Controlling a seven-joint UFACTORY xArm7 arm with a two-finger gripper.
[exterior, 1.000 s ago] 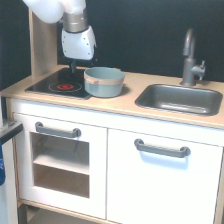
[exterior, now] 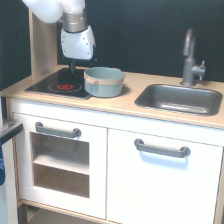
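Note:
A grey-green pot [exterior: 104, 85] stands upright at the right side of the black stove top [exterior: 58, 83], partly over the wooden counter. My white arm reaches down from the top left. At its end, the gripper [exterior: 77, 66] points down just left of and behind the pot's rim. The dark fingers are small and partly lost against the dark background, so their opening cannot be made out. Whether they touch the pot's rim or handle is also unclear.
A red-ringed burner [exterior: 65, 87] lies left of the pot. To the right are a metal sink [exterior: 180, 98] and a tall faucet [exterior: 190, 58]. Bare counter [exterior: 133, 88] lies between pot and sink. Below are cabinet doors with dark handles [exterior: 162, 148].

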